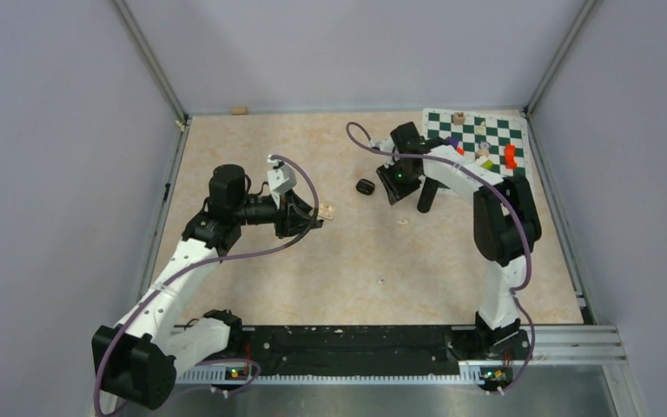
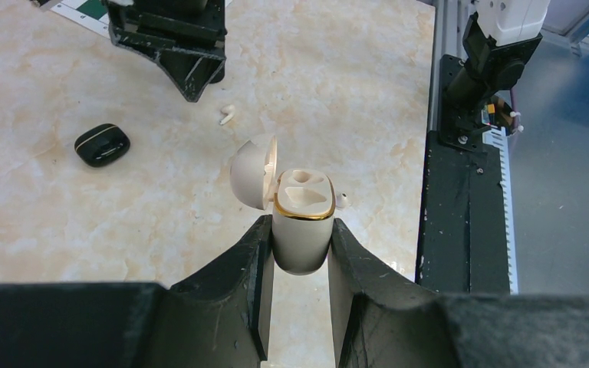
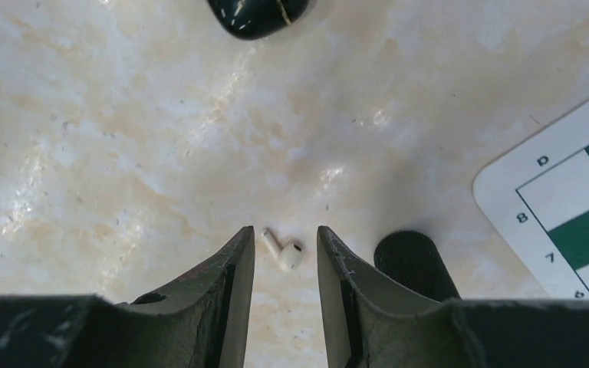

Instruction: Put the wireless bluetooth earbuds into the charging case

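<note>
My left gripper is shut on the white charging case [image 2: 301,218], which is held upright with its lid [image 2: 249,172] open and two cavities on top. One white earbud [image 2: 227,113] lies on the table, also in the right wrist view [image 3: 290,256]; a second earbud [image 2: 341,200] is partly behind the case in the left wrist view. My right gripper is open, hovering over the table near the first earbud, which shows between and beyond its fingertips in that view.
A black rounded object [image 1: 365,187] lies mid-table. A black cylinder [image 1: 426,198] lies beside the chessboard [image 1: 512,130], which holds several small coloured items at the back right. The front middle of the table is clear.
</note>
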